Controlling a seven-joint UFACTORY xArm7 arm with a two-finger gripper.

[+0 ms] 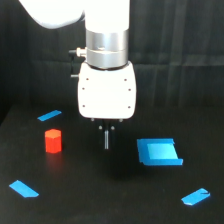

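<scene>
A small red six-sided block sits on the dark table, left of my gripper. To the right, a light blue square piece with a darker blue border lies on the table. My gripper hangs near the middle of the view, between the block and the blue square, apart from both. Its fingers show as one narrow strip, too small to tell whether they are open or shut. Nothing is visible held at their tips.
Blue tape strips lie at the back left, front left and front right. A dark curtain hangs behind. Bare table surrounds the block and fills the front middle.
</scene>
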